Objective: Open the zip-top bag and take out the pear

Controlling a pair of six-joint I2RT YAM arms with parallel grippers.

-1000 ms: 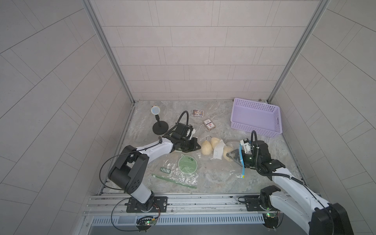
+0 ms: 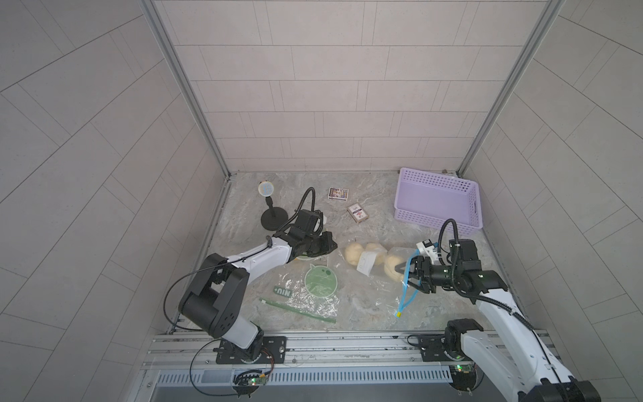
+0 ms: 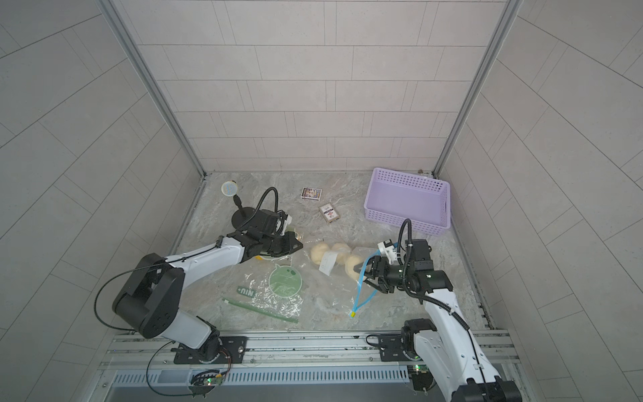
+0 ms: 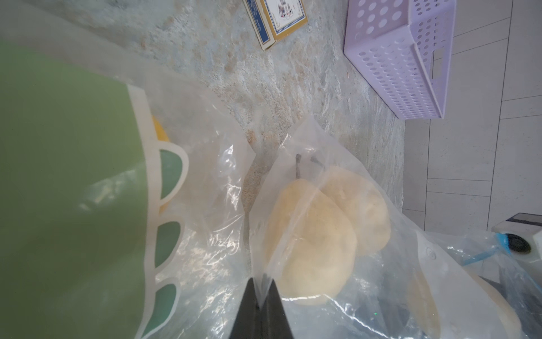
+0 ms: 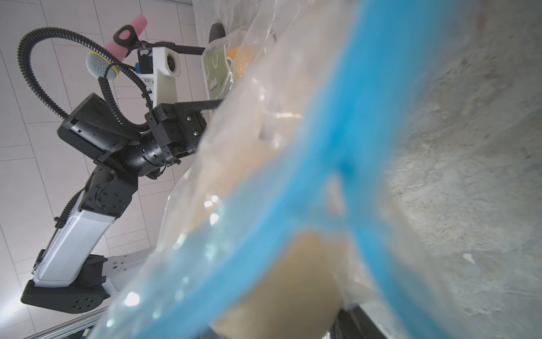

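A clear zip top bag [image 2: 385, 284] with a blue zip edge [image 2: 404, 288] lies across the middle, several pale pears inside. Two pears [image 4: 310, 240] rest near the bag's left end. Its plastic film gathers between the fingertips of my left gripper, which is shut on that end. My right gripper [image 2: 403, 276] reaches through the parted blue mouth, fingers spread beside the nearest pear [image 5: 282, 293]. A dark finger [image 5: 358, 325] shows against that pear's right side in the right wrist view. Film and blur hide whether the fingers touch it.
Another clear bag with a green print [image 2: 320, 281] and a green zip lies on the left. A lilac basket [image 2: 438, 215] stands empty at the back right. Two card boxes [image 2: 357, 213] and a black stand [image 2: 274, 217] sit behind the arms.
My right gripper has shifted right; the blue mouth has spread wider. The pears moved slightly with the bag. My left gripper moved a little left.
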